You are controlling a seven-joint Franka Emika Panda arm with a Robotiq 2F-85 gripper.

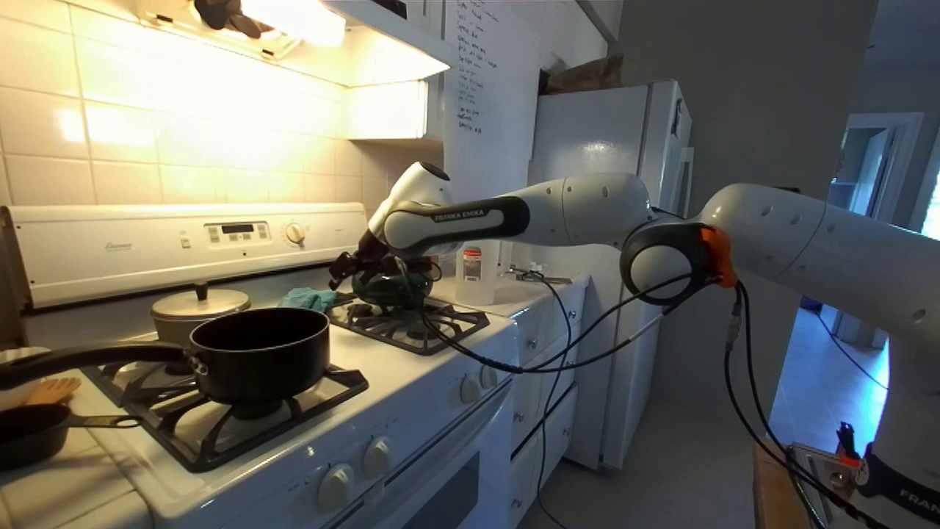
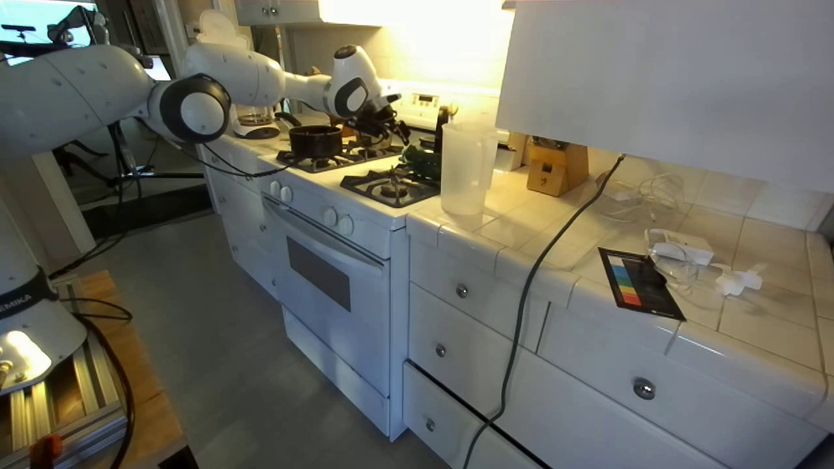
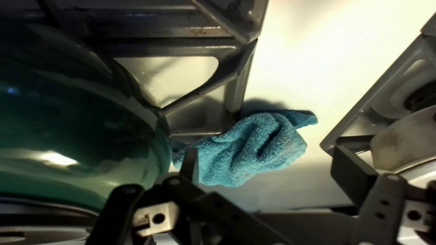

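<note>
In the wrist view my gripper stands open, its two fingers spread wide apart. A crumpled teal cloth [image 3: 253,147] shows between and beyond them, resting on the white stovetop and against the burner grate; its left end is partly hidden by a finger. Left of the gripper, the dark green kettle [image 3: 77,118] fills much of the wrist view. From exterior view 1, the cloth [image 1: 308,299] lies behind the black pot, a little left of the gripper [image 1: 339,275], which is beside the kettle [image 1: 394,289].
A black pot [image 1: 261,353] with a long handle sits on the front left burner. Behind it is a lidded pot [image 1: 199,308]. A clear plastic container [image 2: 466,168] stands on the counter right of the stove. The backguard [image 1: 176,251] rises behind the burners.
</note>
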